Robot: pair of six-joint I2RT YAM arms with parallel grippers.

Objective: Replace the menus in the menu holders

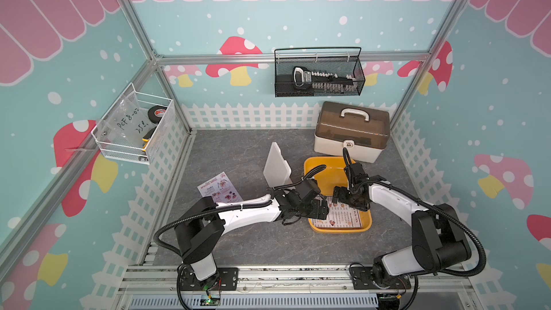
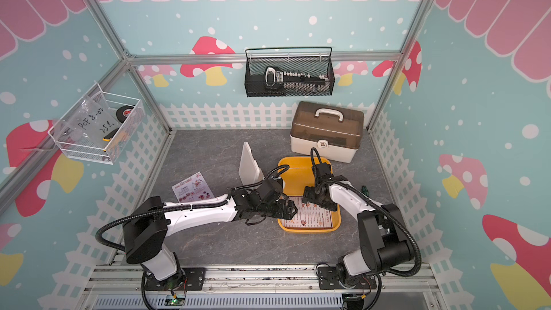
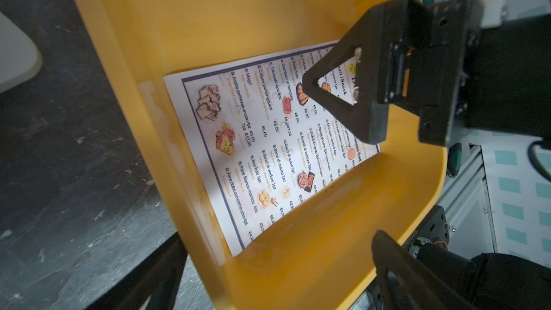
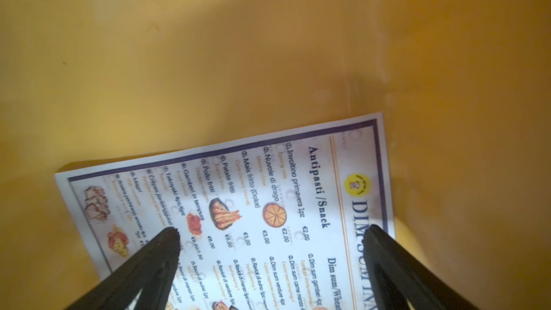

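A printed dim sum menu (image 3: pixel 246 137) lies flat in the lower part of the yellow tray (image 1: pixel 328 172). My left gripper (image 1: pixel 319 209) is open above the tray's left side, fingers straddling the menu's end in its wrist view, nothing held. My right gripper (image 2: pixel 314 195) hangs over the menu's top right, open, with the menu's title beneath its fingers in the right wrist view. A white upright holder (image 1: pixel 275 166) stands left of the tray; whether it holds a menu is hidden. A pink-and-white menu sheet (image 1: pixel 215 186) lies on the table at left.
A storage box (image 1: pixel 351 132) stands behind the tray at the back right. A black wire basket (image 1: pixel 318 77) hangs on the back wall, a white one (image 1: pixel 131 129) on the left wall. The back middle of the table is clear.
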